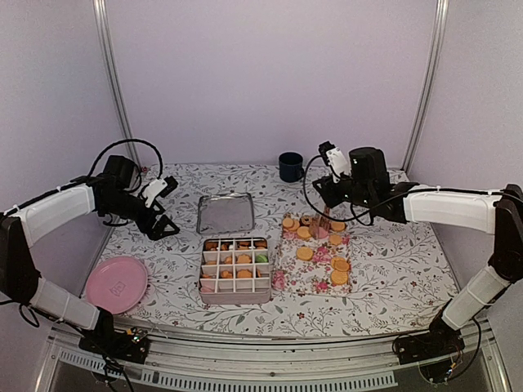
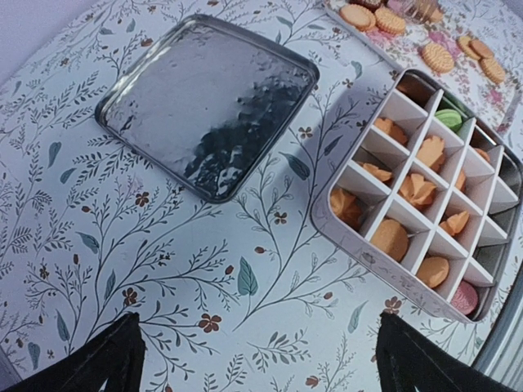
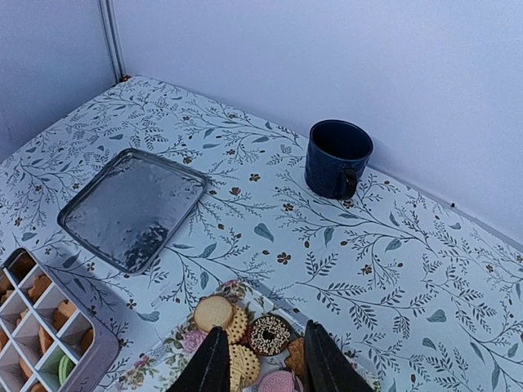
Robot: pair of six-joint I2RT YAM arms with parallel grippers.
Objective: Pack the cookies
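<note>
Over the back of the flowered cookie mat [image 1: 292,273], my right gripper [image 1: 320,224] points down. In the right wrist view its dark fingers [image 3: 214,359] are partly closed, with something clear between them; the lower grip is cut off by the frame. Close by lie a chocolate ring cookie [image 3: 269,335], a star cookie [image 3: 296,355] and pale round cookies [image 3: 214,313]. The divided box [image 1: 235,298] stands left of the mat; its compartments hold orange-brown cookies [image 2: 418,190], a green one [image 2: 449,118] and a pink one [image 2: 464,297]. My left gripper hangs open and empty.
An empty metal tray [image 1: 225,214] lies behind the box, and a dark blue mug [image 1: 291,167] stands at the back. The pink plate [image 1: 117,284] is at the front left. Bare tablecloth [image 1: 400,282] stretches right of the mat.
</note>
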